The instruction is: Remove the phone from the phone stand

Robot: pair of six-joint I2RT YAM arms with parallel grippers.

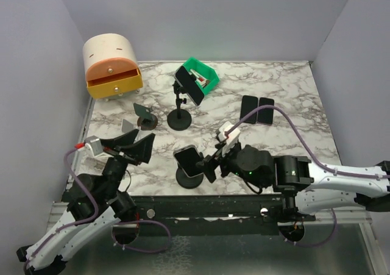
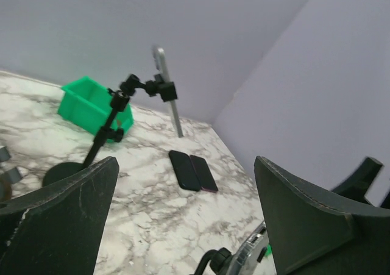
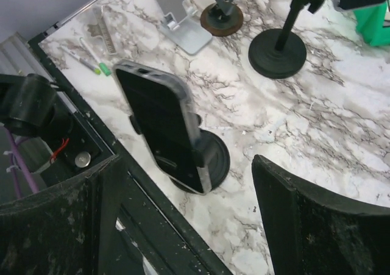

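Observation:
A phone (image 1: pixel 187 160) rests tilted on a black round-based stand (image 1: pixel 189 179) at the front middle; the right wrist view shows it upright-leaning, side clamps on it (image 3: pixel 161 125). My right gripper (image 1: pixel 208 164) is just right of that phone, fingers apart, nothing between its fingers. My left gripper (image 1: pixel 137 148) hovers to the left of the phone, open and empty. A second phone (image 1: pixel 189 85) sits on a taller adjustable stand (image 1: pixel 179 120) at the back.
A drawer box (image 1: pixel 109 61) stands back left, with smaller stands (image 3: pixel 183 31) and pens near it. A green bin (image 1: pixel 210 77) is at the back; two dark slabs (image 1: pixel 257 109) lie at the right.

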